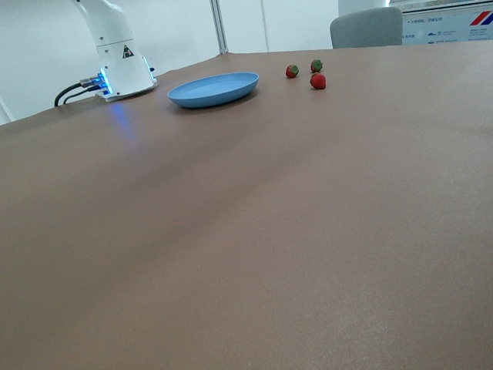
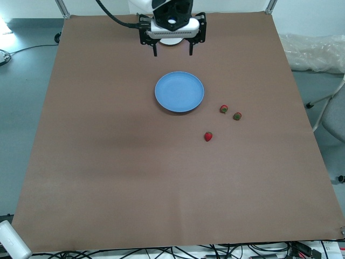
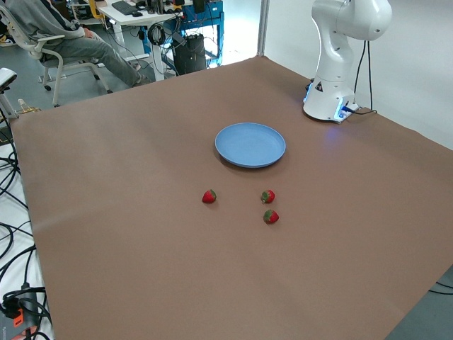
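Observation:
My gripper [image 2: 173,49] hangs high over the back of the brown table, above and behind the blue plate [image 2: 179,91], its two black fingers wide apart with nothing between them. Three strawberries lie on the table to the right of the plate in the left view: one [image 2: 208,136] nearest the front, one [image 2: 223,109] beside the plate, and one [image 2: 237,116] farther right. The top view shows the plate [image 1: 212,90] and the strawberries, but the gripper is out of frame there; in the right view the plate [image 3: 250,144] is empty.
The brown tabletop [image 2: 135,178] is otherwise clear. The white arm base [image 3: 329,99] stands at the back edge. A grey chair [image 2: 337,113] is beside the table, and cables run along the front edge.

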